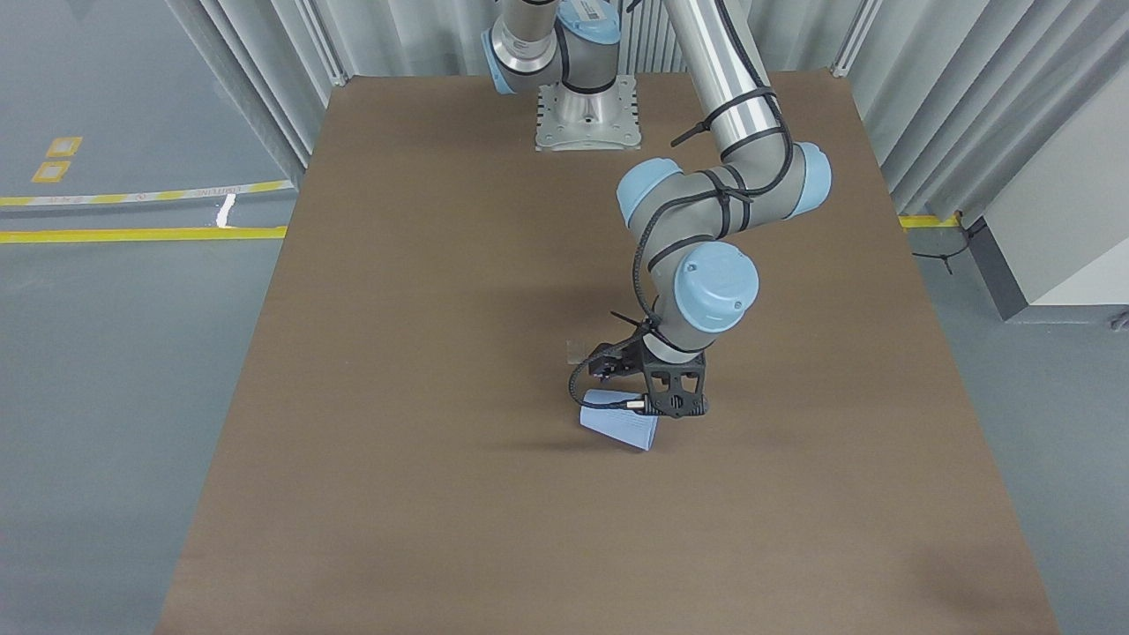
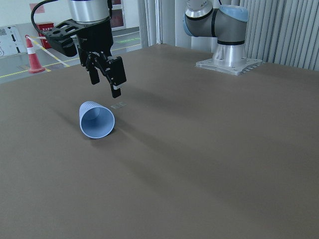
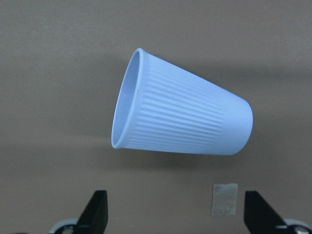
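Note:
A pale blue ribbed cup (image 1: 616,423) lies on its side on the brown table (image 1: 444,487); in the left view the cup (image 2: 87,117) shows its opening toward that camera, and in the wrist view the cup (image 3: 185,112) fills the middle. My black gripper (image 2: 103,85) hangs above and just beside the cup, its fingers apart with nothing between them. In the wrist view the two fingers stand wide at the bottom edge, the cup beyond them. The front view partly hides the cup behind the gripper.
A small translucent tape square (image 3: 224,199) is on the table beside the cup. The base of my own arm (image 1: 587,129) stands at the back edge. The rest of the tabletop is clear.

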